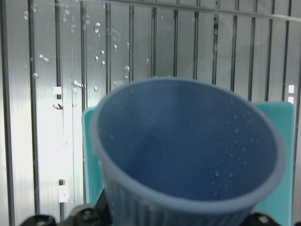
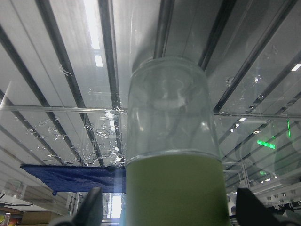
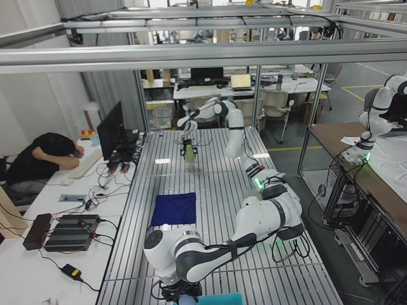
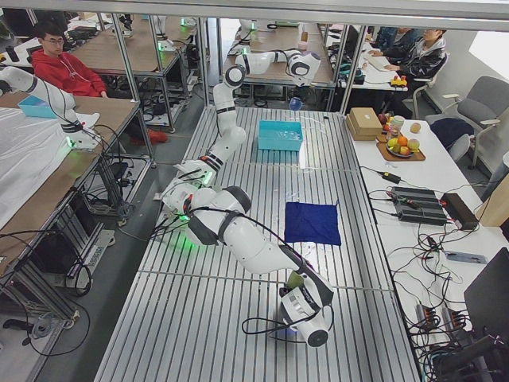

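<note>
My left gripper (image 3: 181, 293) has a blue cup (image 1: 187, 136) between its fingers, held above a turquoise bin (image 4: 280, 135); water drops show in the cup. At the far end of the left camera view, my right gripper (image 3: 189, 150) is around a clear bottle with a green band (image 2: 176, 190), upright in the right wrist view; whether the fingers press on it is hard to tell there. A dark blue cloth (image 4: 312, 223) lies flat on the slatted table (image 4: 238, 334) between the two grippers.
Water drops wet the slats near the bottle and bin. A side table (image 3: 63, 279) with electronics and cables runs along one edge; a neighbouring robot bench (image 4: 32, 207) stands along the other. The slats beside the cloth are wet with drops and small puddles.
</note>
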